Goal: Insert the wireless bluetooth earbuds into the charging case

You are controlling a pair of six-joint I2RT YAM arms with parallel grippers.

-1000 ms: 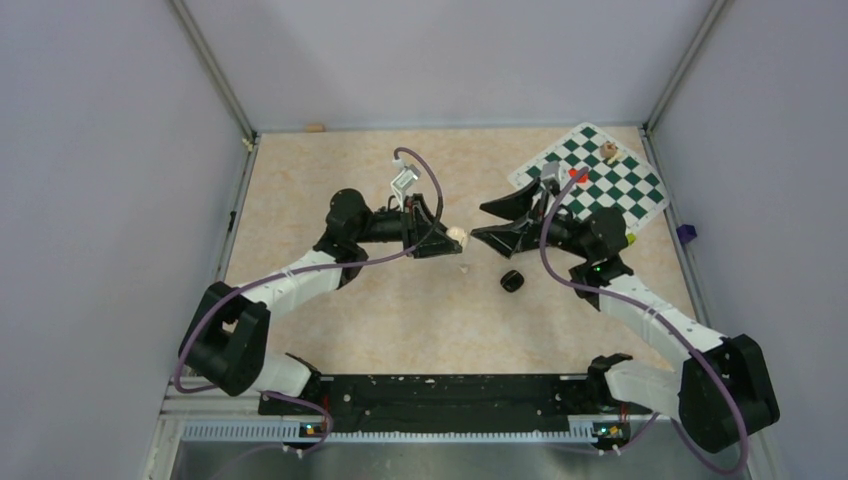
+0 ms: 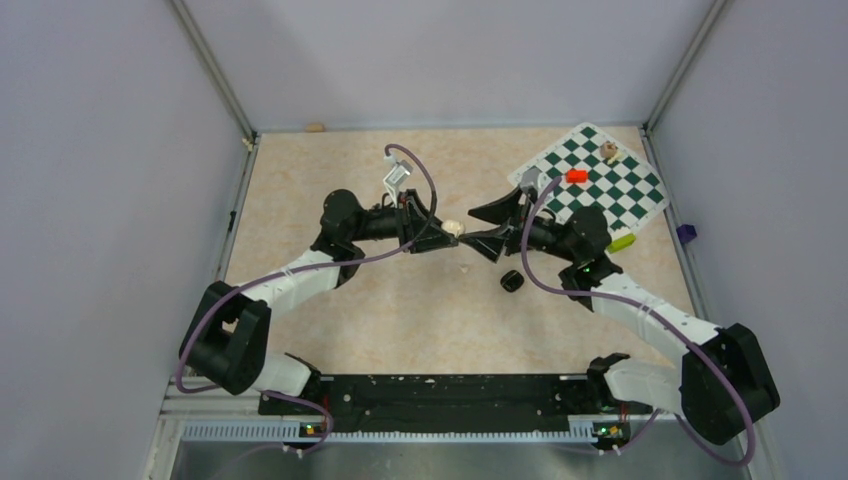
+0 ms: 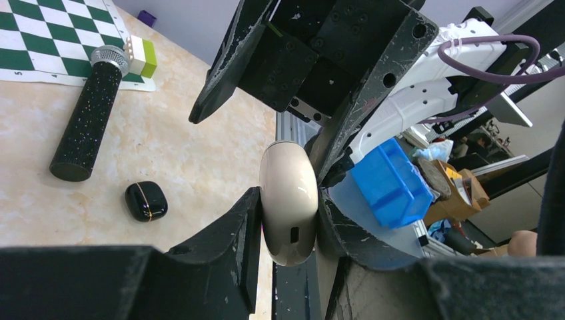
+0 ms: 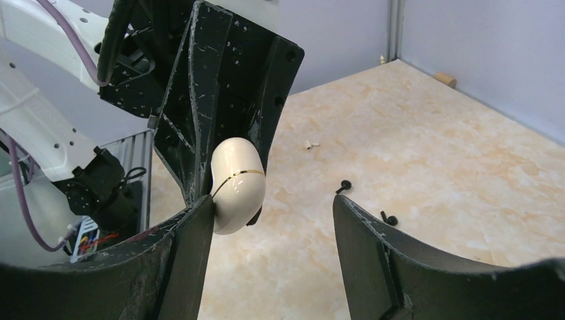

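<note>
A glossy cream-white charging case with a thin gold seam is held up off the table, my left gripper shut on it. Its lid looks closed in the right wrist view, where the case stands by one fingertip. My right gripper is part open around empty space; one finger is right at the case's edge, touching or nearly so. Small earbuds lie on the table in the right wrist view: one white, a black one and another black one.
A closed black case rests on the table near a dark microphone. The green-and-white checkered sheet lies at the back right, with a red item on it. Much of the table's left side is bare.
My right gripper has moved left, bringing one fingertip up to the white case. The left gripper has shifted slightly left with the case still in it.
</note>
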